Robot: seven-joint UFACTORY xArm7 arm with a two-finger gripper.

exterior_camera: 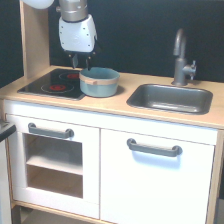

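A blue-green toy pot [99,84] stands upright on the wooden counter, at the right edge of the black stove plate [54,84] with its red rings. My white gripper [82,66] comes down from the top left, with its dark fingertips close to the pot's left rim. Against the dark wall the fingers blur, so whether they stand apart or touch the rim is unclear.
To the right, a grey sink [171,97] is set into the counter, with a dark tap [180,60] rising behind it. Bare wooden counter [128,91] lies between pot and sink. Below are an open-fronted oven [53,165] and a white cupboard door [150,180].
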